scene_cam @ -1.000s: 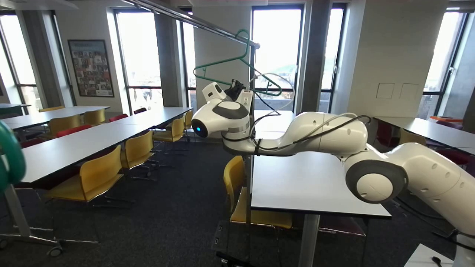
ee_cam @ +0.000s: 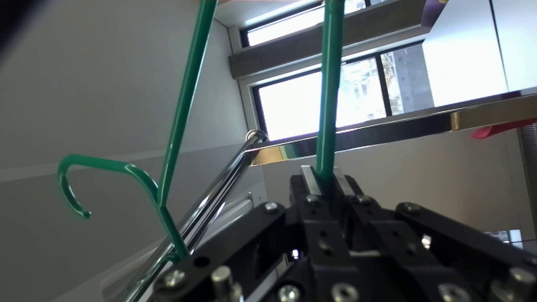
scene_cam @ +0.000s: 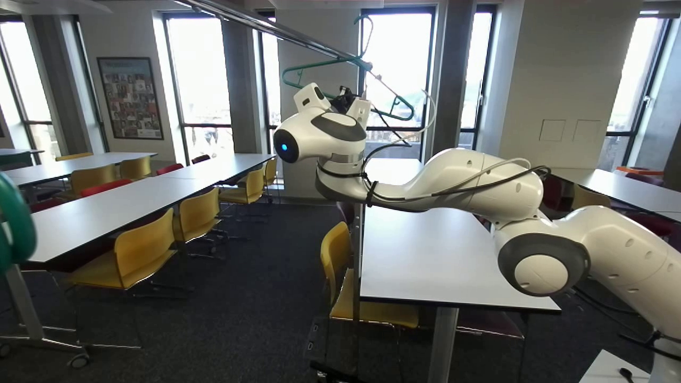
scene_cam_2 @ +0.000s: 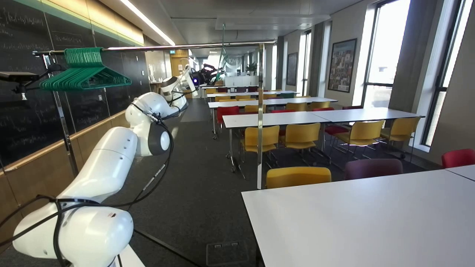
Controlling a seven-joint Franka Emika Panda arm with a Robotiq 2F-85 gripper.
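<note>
A green hanger [scene_cam: 314,64] is held up by my gripper, whose fingers are shut on its bottom bar in the wrist view. Its hook [ee_cam: 95,161] shows at the left there, with open air around it. In exterior view 1 the hook stands above the metal rail [scene_cam: 274,27], close to the rail's end. From exterior view 2 the hanger appears edge-on, its hook rising above the rail [scene_cam_2: 178,46]. Whether the hanger touches the rail, I cannot tell. The gripper itself is small and partly hidden in both exterior views.
Several green hangers [scene_cam_2: 89,71] hang bunched at the rail's other end. An upright metal post [scene_cam_2: 260,133] carries the rail. White tables [scene_cam_2: 356,213] and yellow chairs [scene_cam: 143,252] fill the room below. Dark cables run along the arm.
The gripper has risen and shifted slightly right in exterior view 1, carrying the hanger with it. The hook has gone from around rail height to clearly above the rail.
</note>
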